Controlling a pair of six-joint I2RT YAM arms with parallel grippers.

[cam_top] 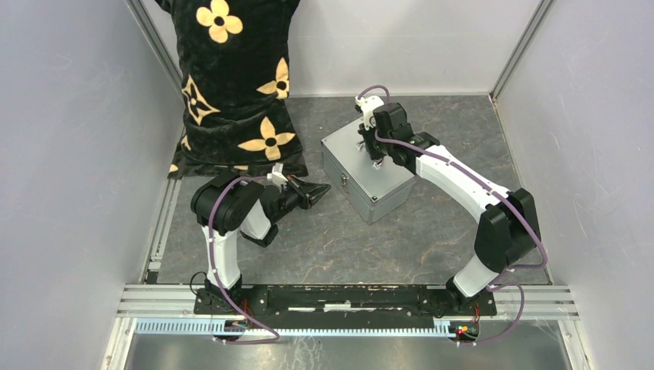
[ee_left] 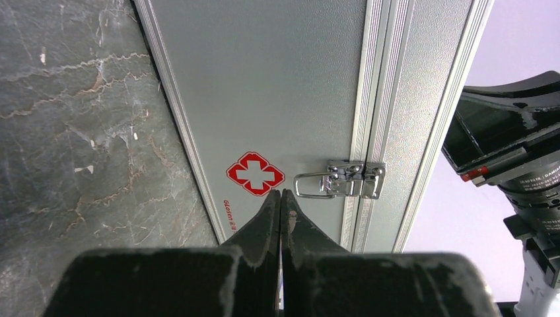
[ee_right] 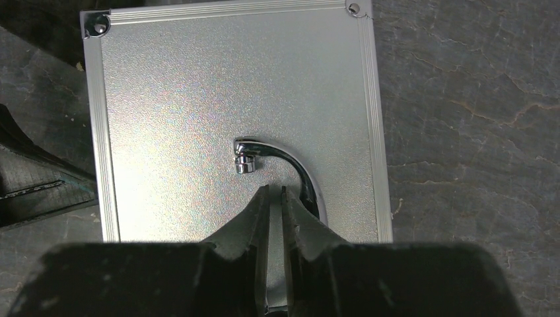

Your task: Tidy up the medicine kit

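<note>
The medicine kit is a silver metal case [cam_top: 345, 149], standing at an angle near the middle with its lid down. Its front carries a red cross emblem [ee_left: 255, 174] and a metal latch [ee_left: 353, 179] with a wire loop; whether it is fastened I cannot tell. My left gripper is shut, pointing at the front beside that latch, nothing visible between its fingers. Above the lid, my right gripper has a narrow gap between its fingertips. The curved chrome handle [ee_right: 285, 154] runs beneath its right-hand finger, and only bare lid shows in the gap.
A black cushion with yellow flower patterns [cam_top: 231, 100] takes up the back left. Walls close the work area at the left, right and back. Free grey floor [cam_top: 332, 258] lies in front of the case, with more to its right.
</note>
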